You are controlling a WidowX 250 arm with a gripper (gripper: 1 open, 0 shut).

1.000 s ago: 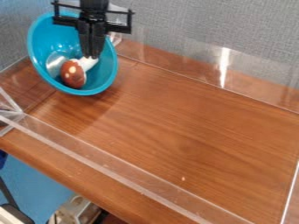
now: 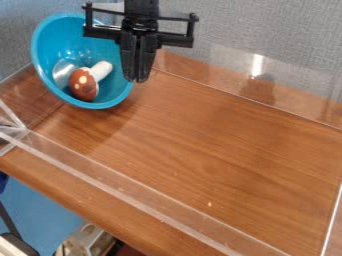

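My black gripper (image 2: 138, 62) hangs at the top of the camera view over the right rim of a blue bowl (image 2: 116, 94), its fingers shut with nothing visible between them. The bowl sits at the back left of the wooden table. In it lie a brown, white-spotted object (image 2: 84, 86) and white and silver pieces beside it, partly too small to tell apart.
The wooden table (image 2: 214, 170) is clear across its middle and right. Clear low walls edge it, with a grey textured wall (image 2: 281, 50) behind. Below the front left edge are a blue floor and some equipment.
The gripper has moved to the right, from over the bowl's middle to over its right rim. The objects in the bowl look much the same.
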